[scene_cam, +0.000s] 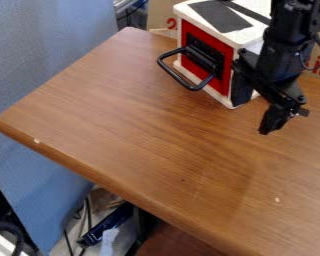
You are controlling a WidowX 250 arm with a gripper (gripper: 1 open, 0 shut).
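Observation:
A white box with a red front (203, 52) and a black U-shaped handle (178, 75) stands at the back of the wooden table (149, 160). My black gripper (267, 122) hangs in front of the box's right side, low over the tabletop, pointing down. Whether its fingers are open or shut is hard to make out; no object is visible in it.
A cardboard box (318, 62) is behind at the back. The middle and front of the table are clear. A blue surface (49, 60) lies beyond the left edge, with cables and clutter on the floor below.

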